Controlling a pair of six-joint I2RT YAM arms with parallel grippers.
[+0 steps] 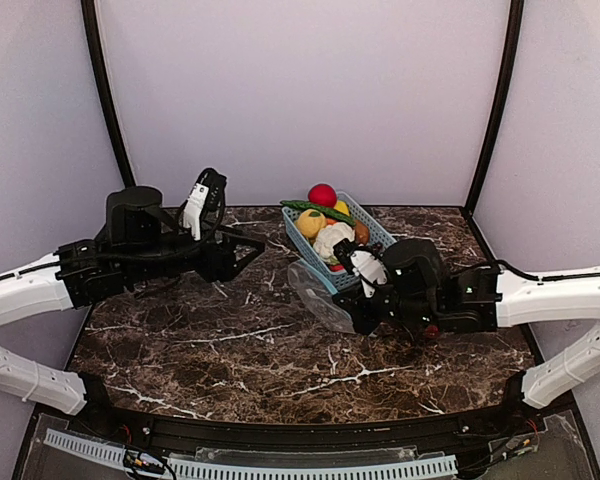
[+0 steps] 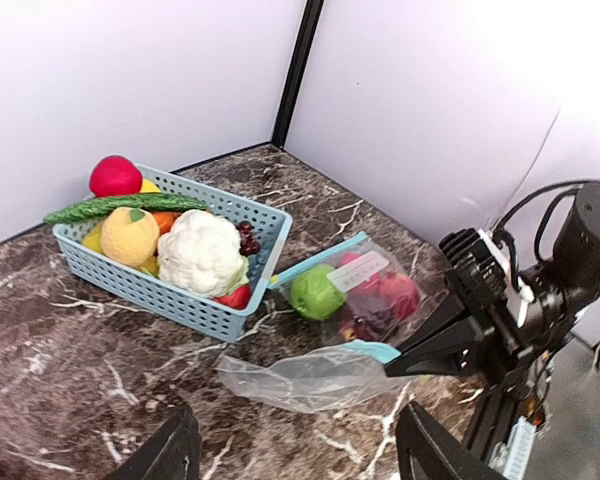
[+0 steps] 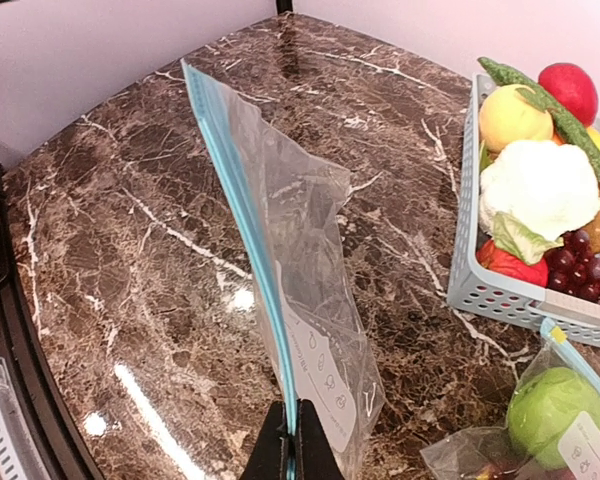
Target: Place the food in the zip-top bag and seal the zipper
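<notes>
My right gripper is shut on the blue zipper edge of an empty, clear zip top bag (image 3: 315,270), holding it raised over the table. My left gripper is open, left of the bag and apart from it, nothing between its fingers. A basket (image 2: 160,295) holds cauliflower (image 2: 200,250), a yellow round fruit (image 2: 130,235), a cucumber (image 1: 316,208), a red fruit (image 1: 322,193), grapes (image 3: 578,265) and other food. A second bag (image 2: 350,280), with green (image 2: 316,292) and red food inside, lies right of the basket.
The marble table (image 1: 180,350) is clear at the left and front. Walls border it at the back and sides, with a dark rail (image 1: 300,425) along the front edge.
</notes>
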